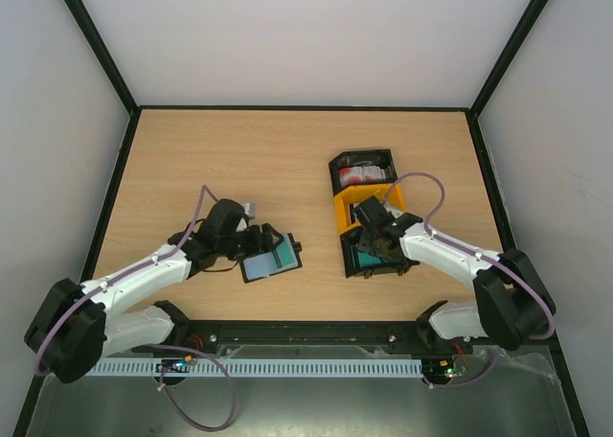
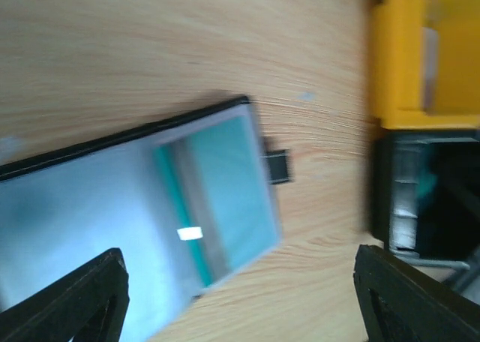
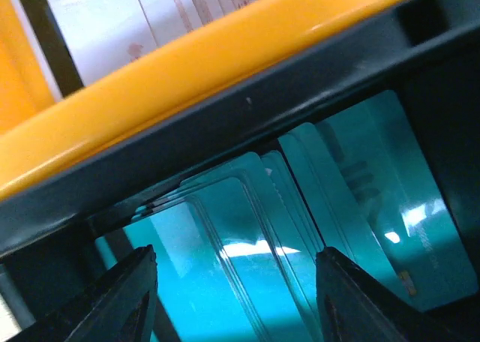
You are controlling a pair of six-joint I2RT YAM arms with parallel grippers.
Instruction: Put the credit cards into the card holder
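Observation:
The card holder (image 1: 259, 266), a flat blue-grey piece with a dark edge, lies on the table in front of the left arm. In the left wrist view the holder (image 2: 97, 199) shows a teal card (image 2: 232, 188) at its right end. Over the holder hangs my left gripper, its fingers apart and nothing between them. Teal cards (image 3: 202, 274) stand in the black bin (image 3: 225, 139), leaning in a row. Above these cards my right gripper is open; its fingers straddle several of them without gripping any.
A yellow bin (image 1: 343, 212) with pale cards adjoins the black one, and a second black bin (image 1: 383, 156) with red-and-white cards stands farther back. Bare table (image 1: 230, 149) stretches across the back left.

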